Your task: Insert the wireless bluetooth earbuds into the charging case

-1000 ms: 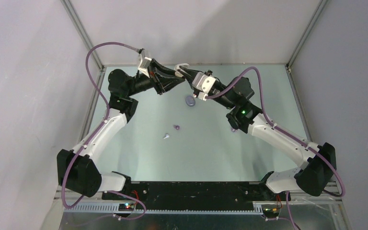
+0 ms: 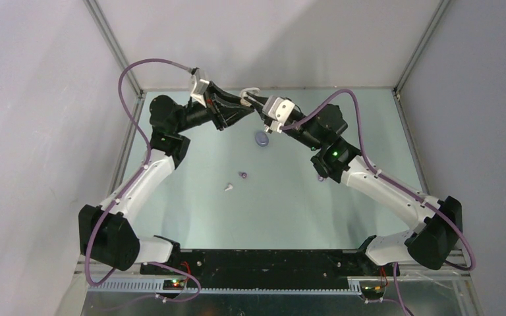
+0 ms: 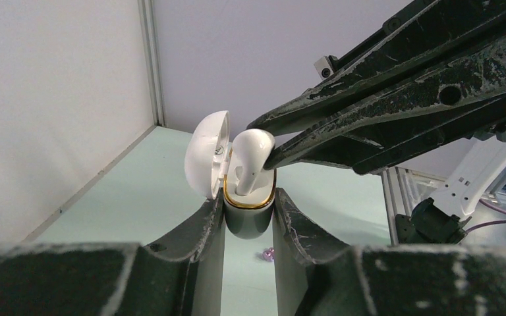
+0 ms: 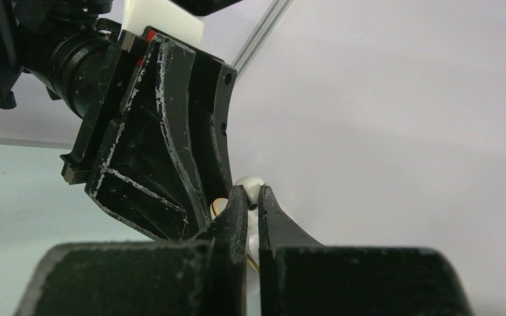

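Note:
In the left wrist view my left gripper is shut on the open white charging case [image 3: 201, 155], gold-rimmed, its lid to the left. A white earbud [image 3: 253, 148] is at the case, with my right gripper's black fingers beside it. In the right wrist view my right gripper is shut on that earbud [image 4: 250, 184], with the case partly hidden behind the fingers. Both grippers meet high at the back centre in the top view. A small white piece, likely the other earbud [image 2: 228, 187], lies on the table.
The pale table [image 2: 277, 217] has a bluish oval object [image 2: 261, 139] near the back centre and small purple pieces [image 2: 243, 174] around. Walls stand at left, back and right. The front middle of the table is clear.
The right gripper's wrist has shifted and turned very slightly. The left arm looks still, and both grippers remain together at the case.

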